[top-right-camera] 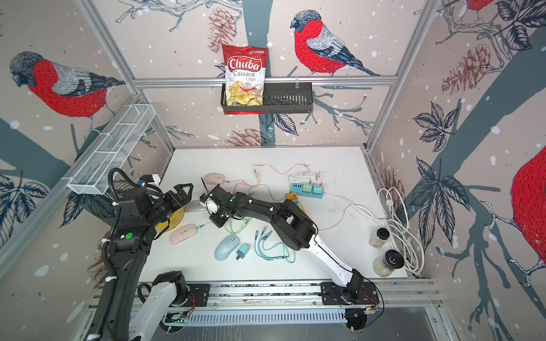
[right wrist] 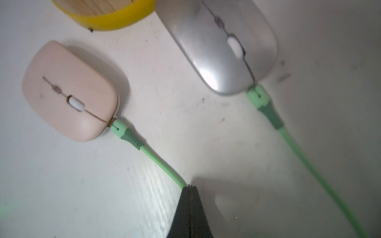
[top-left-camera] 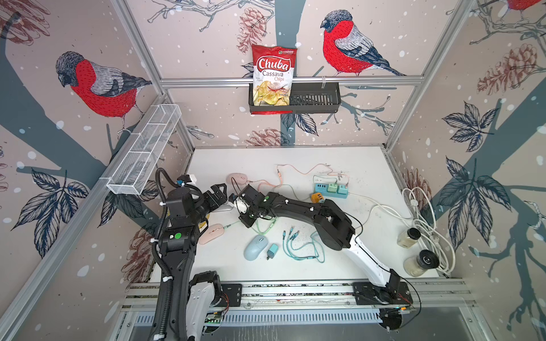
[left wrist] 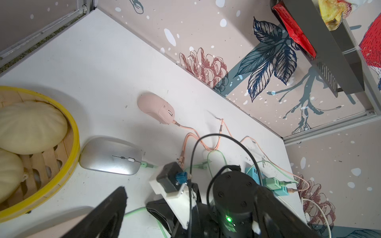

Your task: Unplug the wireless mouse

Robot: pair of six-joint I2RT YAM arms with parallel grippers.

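Note:
Near the front left lies a pink mouse (right wrist: 71,93) with a green cable plug (right wrist: 125,132) in its nose. A silver mouse (right wrist: 238,47) beside it also has a green plug (right wrist: 264,104) at its front. My right gripper is shut low over the table; the pink mouse's green cable runs up to its fingertips, and whether it passes between or under them cannot be told. My left gripper (top-left-camera: 219,195) hangs higher on the left with its fingers (left wrist: 109,212) spread, nothing held. Another pink mouse (left wrist: 156,107) with an orange cable lies toward the back.
A yellow-rimmed steamer (left wrist: 73,158) with buns stands at the left. A blue mouse (top-left-camera: 256,247), a blue adapter (top-left-camera: 272,251) and blue cables (top-left-camera: 307,257) lie in front. A blue power strip (top-left-camera: 330,188) sits at the back right. The right arm crosses just beside the left gripper.

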